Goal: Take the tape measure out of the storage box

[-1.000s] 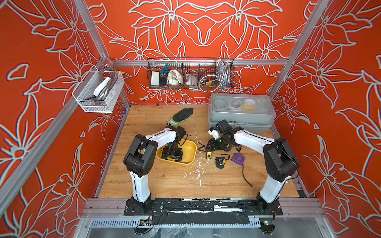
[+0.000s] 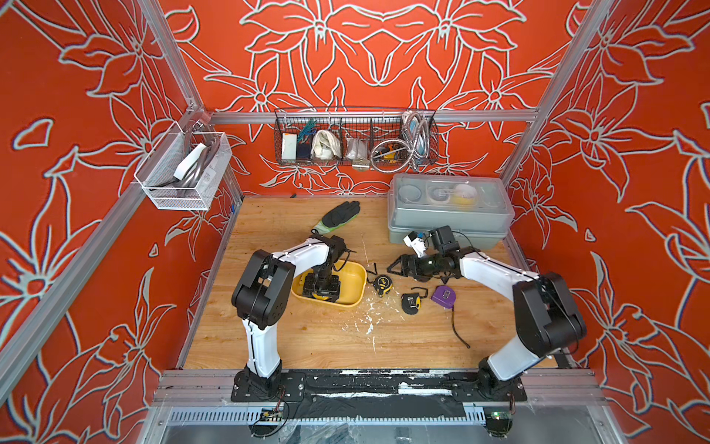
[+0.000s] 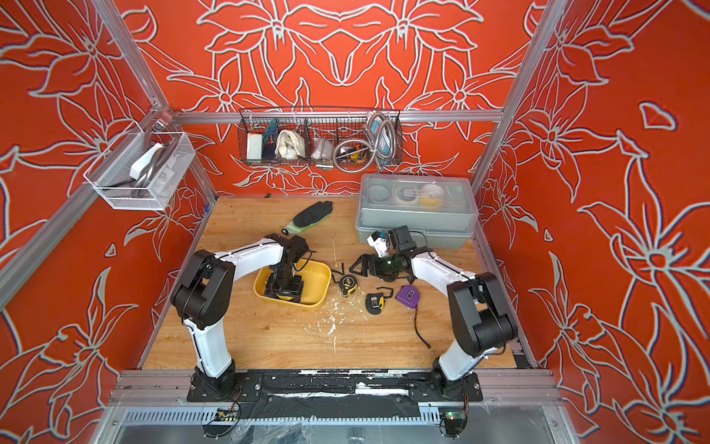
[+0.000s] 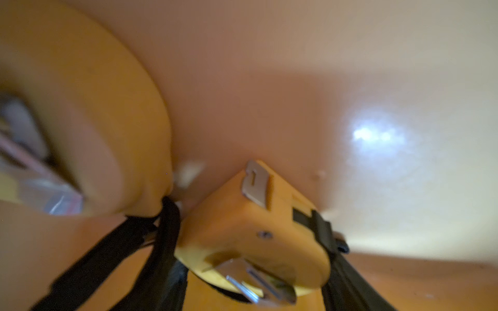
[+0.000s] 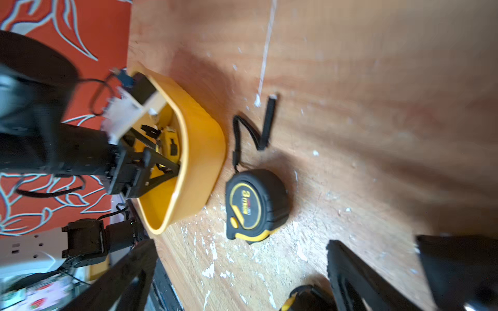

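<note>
My left gripper is down inside the yellow storage box. In the left wrist view its fingers flank a yellow tape measure; whether they grip it is unclear. A second yellow tape measure lies beside it in the box. My right gripper stands open above the table. Black-and-yellow tape measures lie on the table right of the box, as does a purple tape measure.
A grey lidded case fills the back right. A glove lies at the back middle. Wire baskets hang on the back wall. The front of the table is mostly clear.
My right arm has moved right, away from the black-and-yellow tape measure beside the box, which now lies uncovered. The left arm is nearly unchanged.
</note>
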